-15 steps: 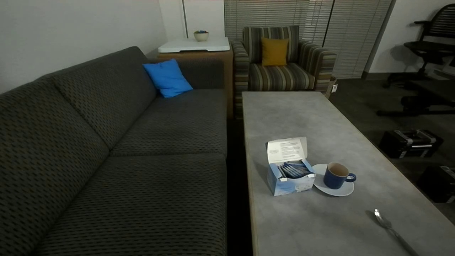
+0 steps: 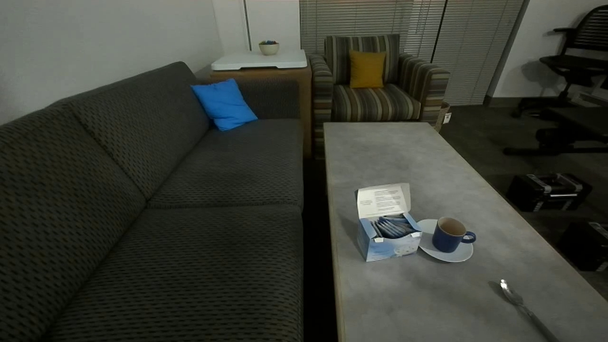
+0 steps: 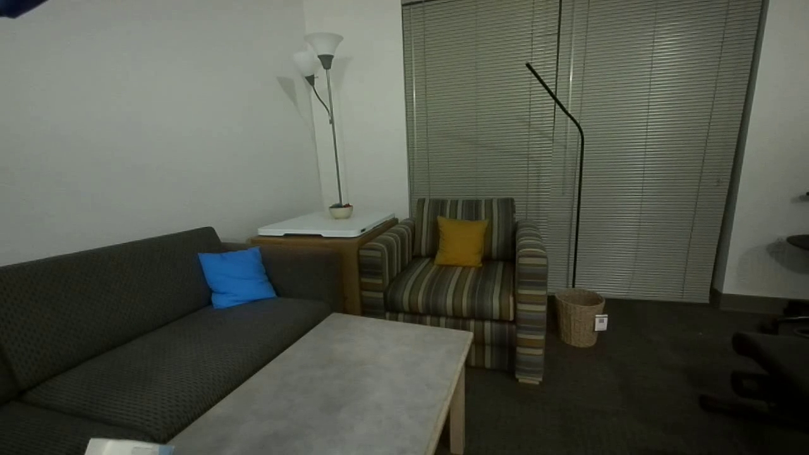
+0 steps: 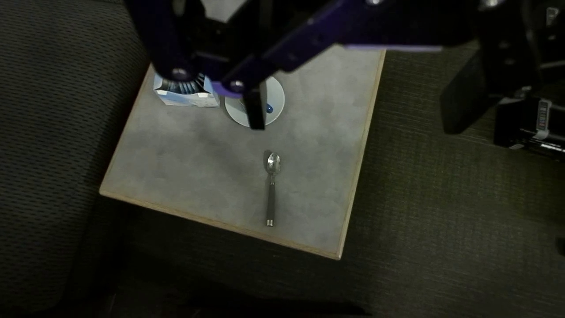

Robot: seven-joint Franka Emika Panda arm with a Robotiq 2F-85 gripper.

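High over the table in the wrist view, my gripper stands open, its two dark fingers [image 4: 256, 110] wide apart and nothing between them. A blue cup [image 2: 447, 236] rests on a white saucer [image 2: 450, 257]; in the wrist view one finger hides most of the cup. Left of the saucer is a light blue box [image 2: 387, 251], lid up, filled with packets [image 2: 392, 227]. Nearer the table's front end lies a spoon [image 4: 271, 185] with a dark handle, clear of the saucer. Neither exterior view shows the gripper's fingers.
The grey table [image 2: 387, 159] is bare at its far end. A dark sofa [image 2: 228, 245] runs along its left side, and a striped armchair [image 2: 376, 102] stands beyond it. Black cases [image 2: 550, 193] sit on the floor to the right.
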